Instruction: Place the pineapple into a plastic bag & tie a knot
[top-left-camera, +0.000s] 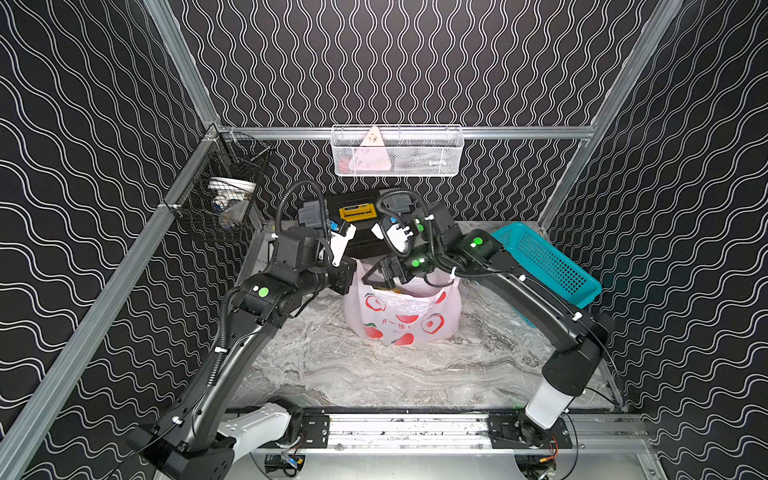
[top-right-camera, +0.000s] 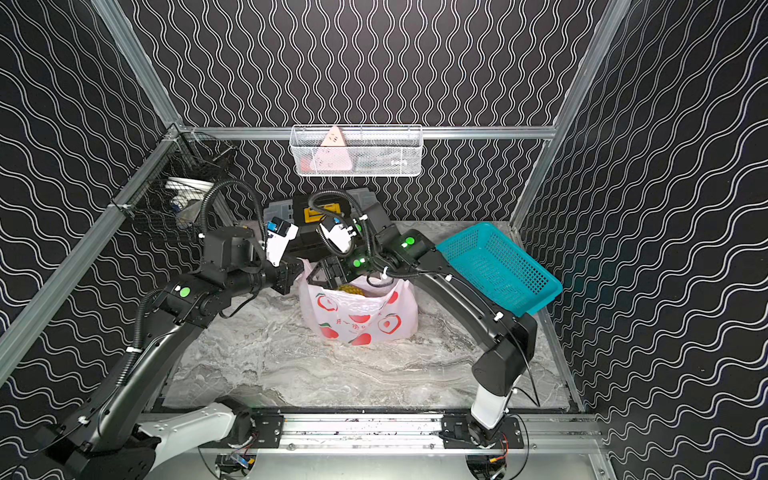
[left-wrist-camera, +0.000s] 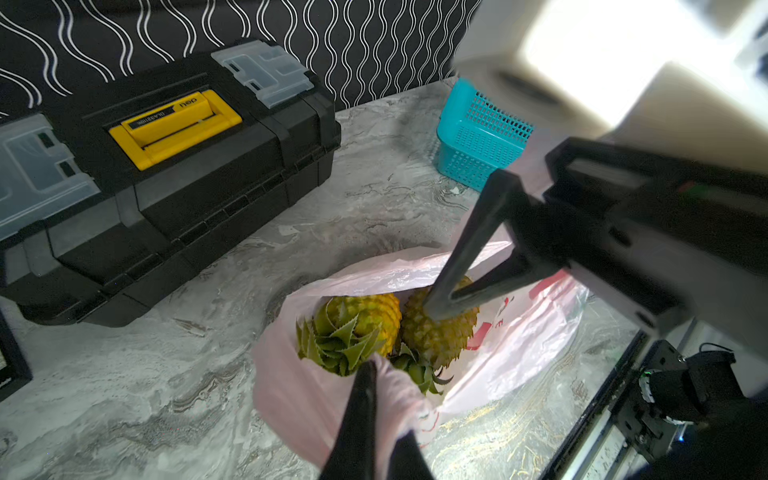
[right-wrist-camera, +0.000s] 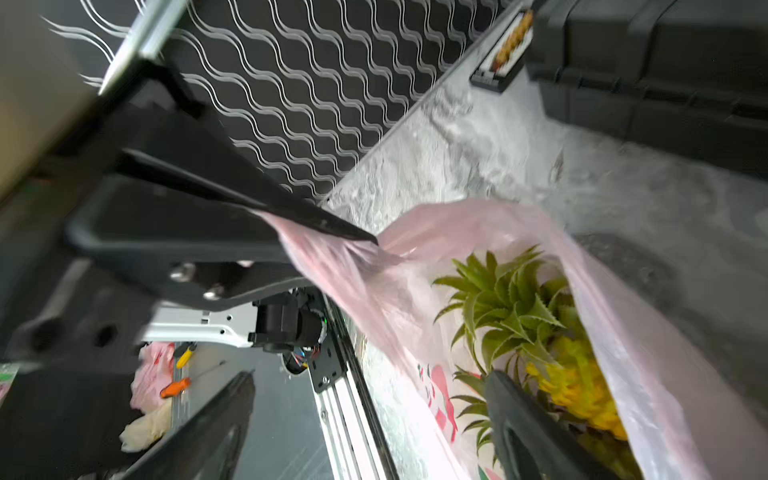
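Observation:
Two yellow pineapples with green crowns, a left one (left-wrist-camera: 372, 316) and a right one (left-wrist-camera: 436, 340), lie inside the pink plastic bag (top-left-camera: 404, 316) printed with red fruit. The bag stands on the table with its mouth open. My left gripper is shut on the bag's left handle, seen pinched between black fingers in the right wrist view too. Over the bag's mouth reaches my right gripper (top-left-camera: 374, 276), close to the left one. Its fingers (right-wrist-camera: 524, 424) are spread wide, with the bag's rim and a pineapple crown showing beyond the gap.
Behind the bag sits a black toolbox (left-wrist-camera: 176, 200) with a yellow handle. A teal basket (top-left-camera: 552, 268) is at the right. A white mesh basket (top-left-camera: 400, 156) hangs on the back rail. The front of the table is clear.

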